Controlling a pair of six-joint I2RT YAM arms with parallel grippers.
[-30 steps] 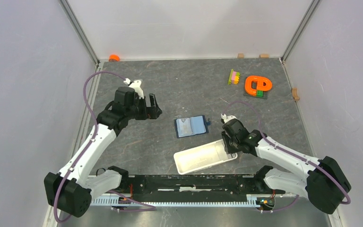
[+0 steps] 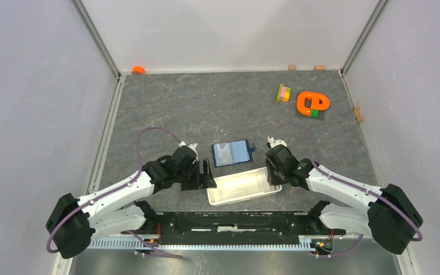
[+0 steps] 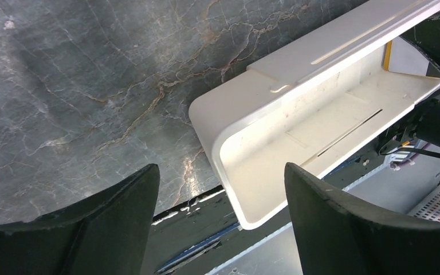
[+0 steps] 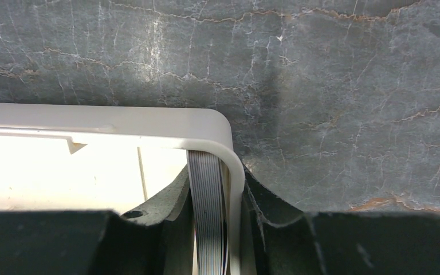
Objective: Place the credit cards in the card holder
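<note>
Upright at the right end of the white tray [image 2: 238, 188], a stack of credit cards [image 4: 207, 200] shows its striped edges. My right gripper has one finger inside the tray beside the stack and the other outside the end wall. Both fingers look close against cards and wall; whether they grip cannot be told. Over the tray's left end, my left gripper is open, the tray's rounded corner lying between its fingers in view, nothing held. The card holder [image 2: 232, 153], dark-edged with pale blue pages, lies spread open behind the tray.
At the back right are an orange toy piece [image 2: 313, 102] and a small colourful block [image 2: 283, 93]. An orange object [image 2: 138, 70] sits in the back left corner. The table's back middle is clear; a dark rail [image 2: 229, 228] runs along the front.
My left arm has come forward and right, from the table's left middle to the tray's left end. The tray has shifted slightly left, the right gripper moving a little with it. The card holder has stayed put.
</note>
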